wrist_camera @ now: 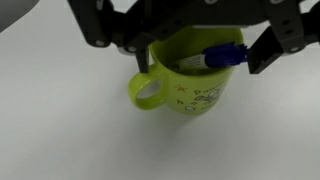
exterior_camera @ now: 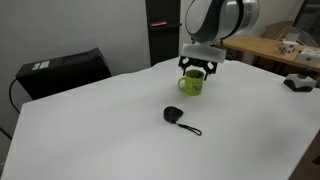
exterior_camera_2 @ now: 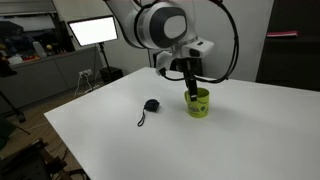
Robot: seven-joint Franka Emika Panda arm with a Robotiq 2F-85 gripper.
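A green mug [exterior_camera: 191, 84] stands upright on the white table, its handle turned to the left in exterior view 1. Inside it, the wrist view shows a marker [wrist_camera: 222, 56] with a blue-purple cap, leaning against the rim. My gripper is open over the mug's mouth, a finger on either side of the marker with room between. In exterior view 2 the gripper [exterior_camera_2: 190, 90] reaches down at the near side of the mug [exterior_camera_2: 198, 104]. How deep the fingertips sit relative to the rim is hard to tell.
A small black object with a strap [exterior_camera: 173, 114] lies on the table in front of the mug. A black case [exterior_camera: 62, 75] stands at the left back edge. Much of the white tabletop [exterior_camera: 90, 130] is bare.
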